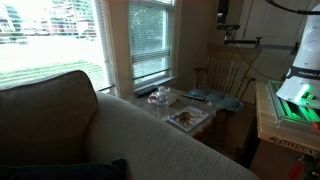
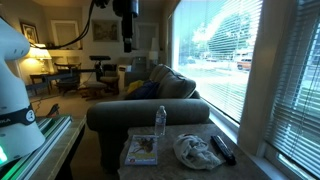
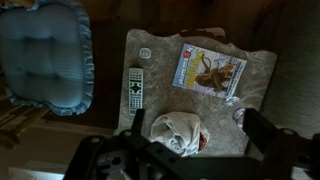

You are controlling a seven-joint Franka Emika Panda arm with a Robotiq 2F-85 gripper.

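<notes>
High above a small table (image 3: 150, 50), my gripper has its dark fingers spread wide, with nothing held between them. Below it in the wrist view are a magazine or case with an animal picture (image 3: 210, 70), a remote (image 3: 135, 92), a bundled white cloth or bag (image 3: 180, 131) and a clear bottle (image 3: 239, 116) seen from above. Exterior view 2 shows the bottle (image 2: 160, 121) upright behind the picture case (image 2: 141, 150), the white bundle (image 2: 196, 152) to its right and the dark remote (image 2: 222, 150) near the window.
A grey sofa (image 2: 165, 112) borders the table. In the wrist view, a chair with a blue cushion (image 3: 42, 57) stands at left. Blinds (image 1: 149, 42) cover the windows. The arm's base sits on a wooden stand (image 1: 275, 125).
</notes>
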